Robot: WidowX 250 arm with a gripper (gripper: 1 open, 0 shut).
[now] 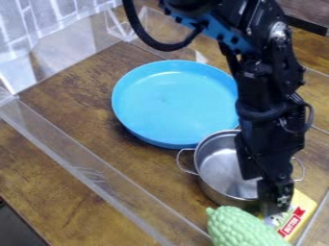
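Note:
My black gripper (pixel 272 188) reaches down over the right part of a steel pot (pixel 218 163), its fingers low at the pot's right side and in front of its interior. It stands open; whether anything lies between the fingertips is hard to see in the dark. The pot has wire handles and sits on the wooden table, partly hidden by the gripper.
A blue plate (pixel 164 96) lies behind the pot. A green bumpy vegetable-like object (pixel 244 229) and a yellow packet (pixel 298 213) with a red label are at the front right. The left side of the wooden table (pixel 71 101) is clear.

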